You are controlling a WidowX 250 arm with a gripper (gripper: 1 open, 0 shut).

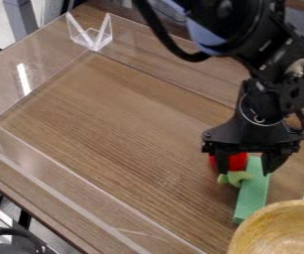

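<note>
My black gripper (247,149) is open, low over a small cluster of objects at the right of the table. Under it a red object (226,161) and a light green soft-looking piece (231,178) are partly hidden by the gripper. A mint green rectangular block (251,203) extends from beneath them toward the bowl. I cannot tell whether the fingers touch any of them.
A large yellow bowl (281,236) fills the lower right corner. The wooden table (101,139) is clear across the left and middle. A clear plastic piece (91,32) is near the back left, and cables lie beyond the left edge.
</note>
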